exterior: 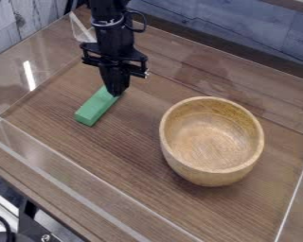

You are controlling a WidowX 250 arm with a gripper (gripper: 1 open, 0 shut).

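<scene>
A black robot arm with a gripper (pixel 113 68) reaches in from the top of the camera view, its lower end just above and behind the top end of a green oblong object (pixel 96 110) lying flat on the wooden table. Whether the fingers are open or shut cannot be made out against the dark arm. A large empty tan bowl (pixel 212 132) stands on the right.
The wooden table (pixel 129 189) is clear at the front and left of the green object and behind the bowl. Dark blue surroundings lie beyond the table's back edge at the top right, and dark cables show at the bottom left corner.
</scene>
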